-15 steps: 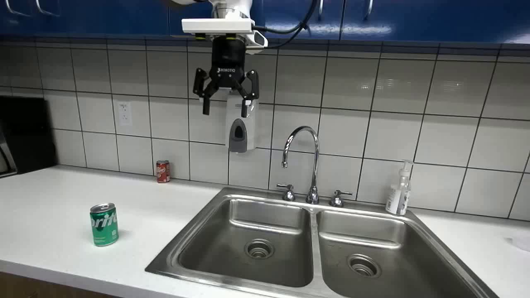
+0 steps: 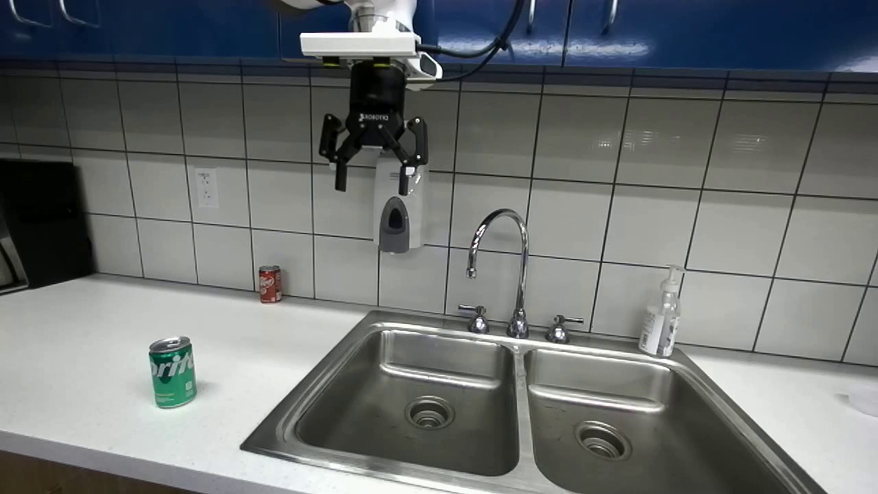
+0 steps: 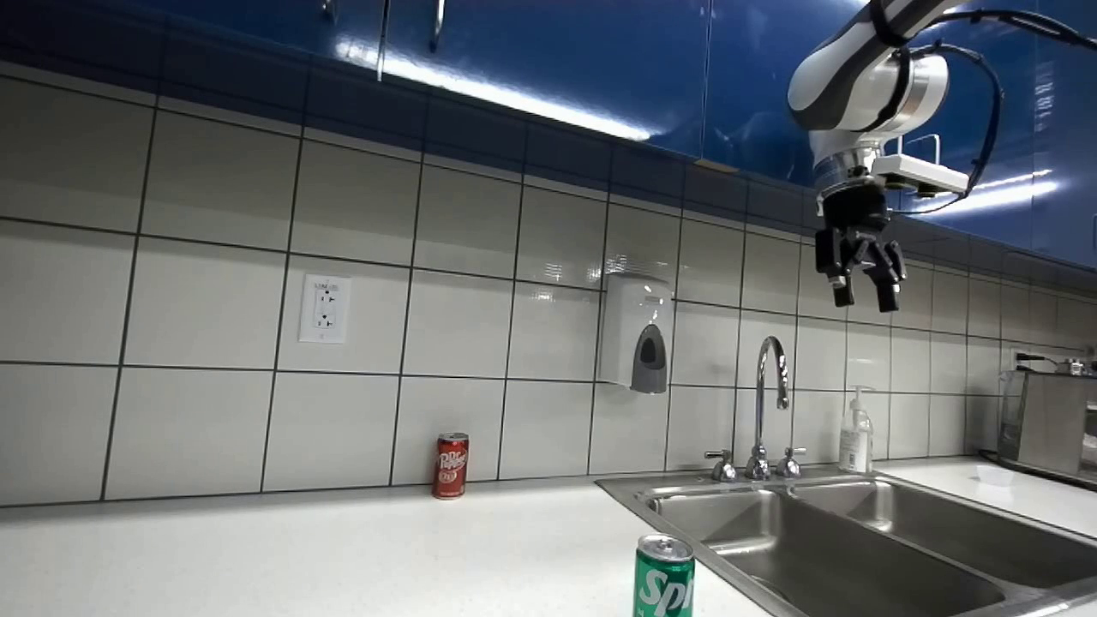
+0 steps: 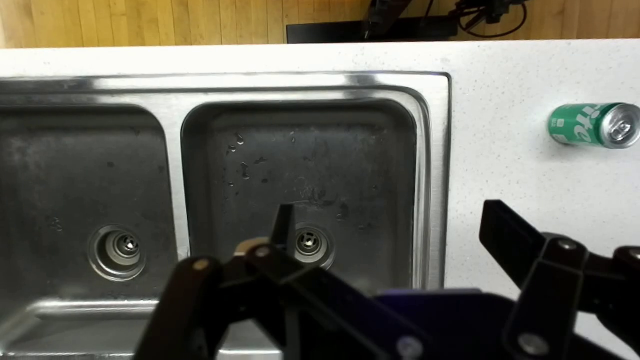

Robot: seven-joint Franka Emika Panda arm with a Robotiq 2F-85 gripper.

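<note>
High above the counter and sink, my gripper [image 2: 371, 185] hangs pointing down. Its fingers are spread wide, and nothing is between them. A green Sprite can [image 2: 173, 374] stands upright on the white counter, left of the sink in exterior view 1. In the wrist view the same green can [image 4: 591, 125] shows at the right edge, away from my fingers. Against the tiled wall at the back of the counter stands a red Dr Pepper can [image 3: 450, 466], also upright; the wrist view does not show it.
A double steel sink [image 2: 520, 395] fills the middle, with a tall curved faucet [image 2: 524, 263] behind it. A soap dispenser [image 3: 638, 329] is fixed to the wall. A pump bottle [image 2: 661, 317] stands behind the sink. Counter space around the two cans is clear.
Both cans stand where they were.
</note>
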